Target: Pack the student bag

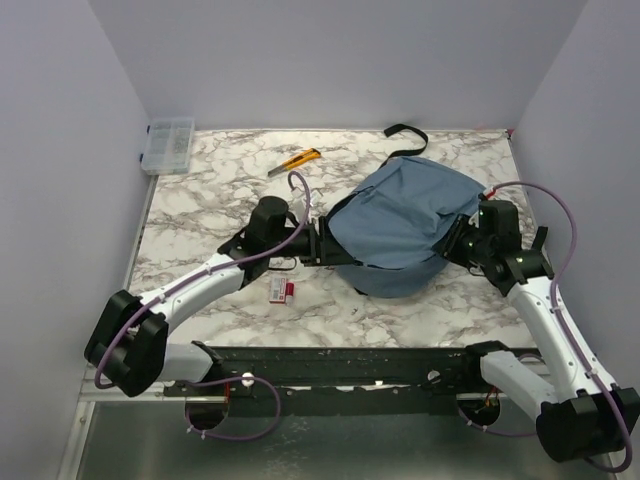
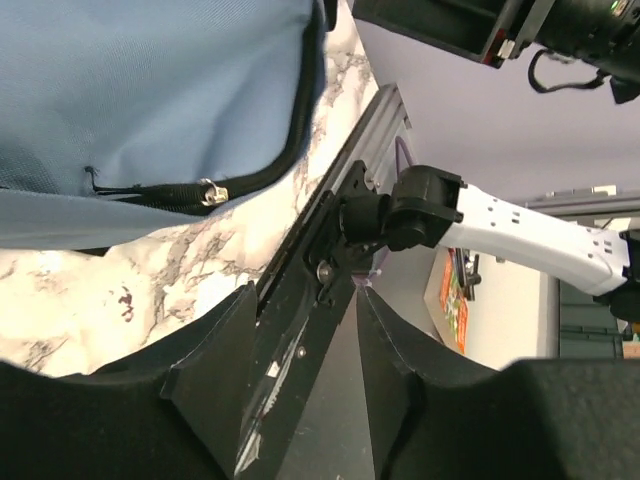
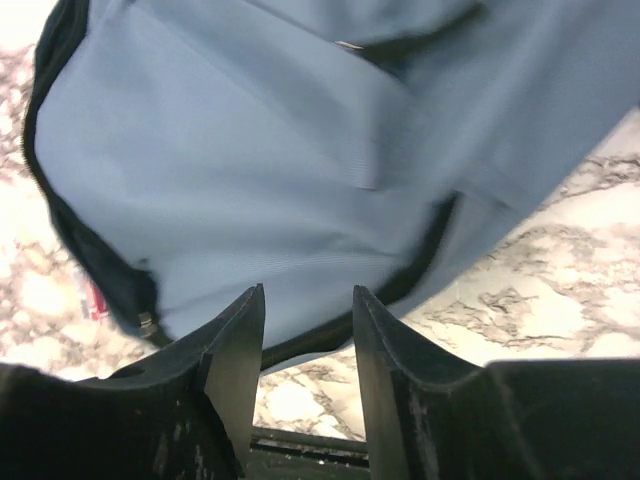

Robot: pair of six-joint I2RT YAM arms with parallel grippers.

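A blue fabric bag point(image 1: 405, 215) with a dark zipper edge lies across the middle right of the table in the top view. My left gripper point(image 1: 343, 252) is at the bag's left front edge, its fingers parted. In the left wrist view the zipper pull point(image 2: 213, 193) shows on the bag's edge, and nothing is between the fingers of my left gripper. At the bag's right side is my right gripper point(image 1: 455, 243). The right wrist view shows my right gripper open, with the bag's dark front edge point(image 3: 310, 345) behind its gap; contact cannot be told.
A small red and white box point(image 1: 281, 290) lies left of the bag. Farther back are a yellow cutter point(image 1: 295, 162) and a clear plastic case point(image 1: 168, 146) at the corner. A black strap point(image 1: 407, 141) trails behind the bag. My left arm reaches over the front left tabletop.
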